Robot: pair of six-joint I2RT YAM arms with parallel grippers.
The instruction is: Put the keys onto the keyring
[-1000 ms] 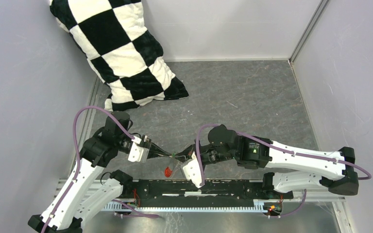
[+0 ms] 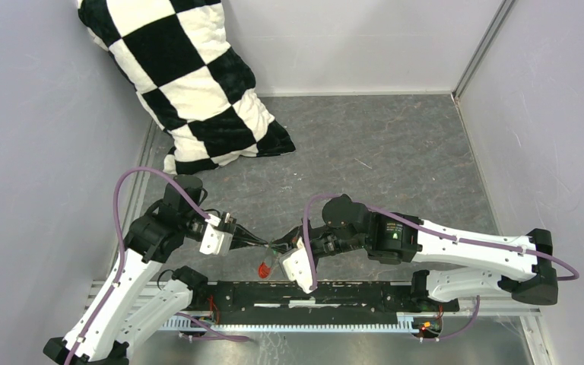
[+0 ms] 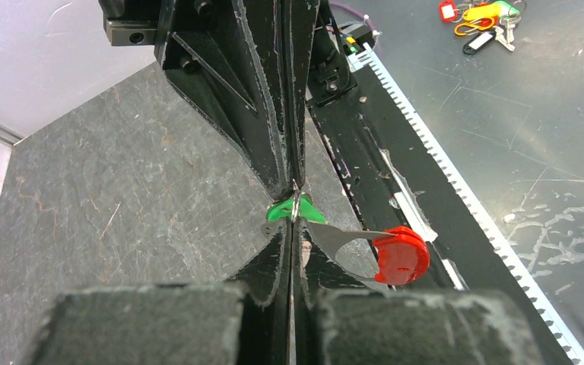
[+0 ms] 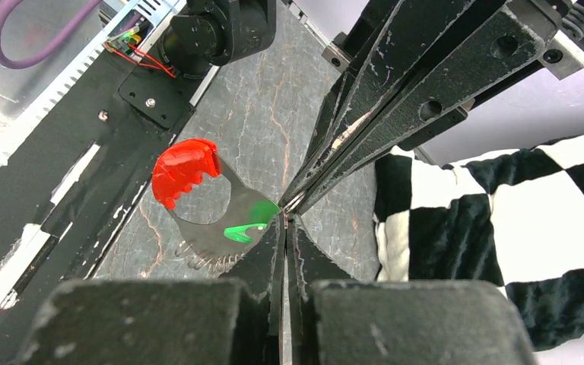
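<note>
My left gripper and right gripper meet tip to tip above the floor, both shut. A thin shiny wire, which looks like the keyring (image 3: 296, 201), bridges the small gap and runs to both sets of fingertips. Its hold inside the pads is hidden. Close beside the tips is a green-covered piece (image 4: 245, 233). A flat metal piece (image 4: 237, 204) with a red cover (image 4: 185, 173) juts out sideways, and key-like teeth show below it in the right wrist view. Whether each piece is threaded on the wire I cannot tell.
Several keys and coloured tags (image 3: 494, 24) lie on the surface beyond the black rail (image 2: 312, 295). A checkered pillow (image 2: 190, 84) leans in the back left corner. The grey floor (image 2: 380, 144) behind the arms is clear.
My right arm has shifted slightly left over the last second, bringing its tips nearer the left ones. The red cover has swayed a little. The left arm looks still.
</note>
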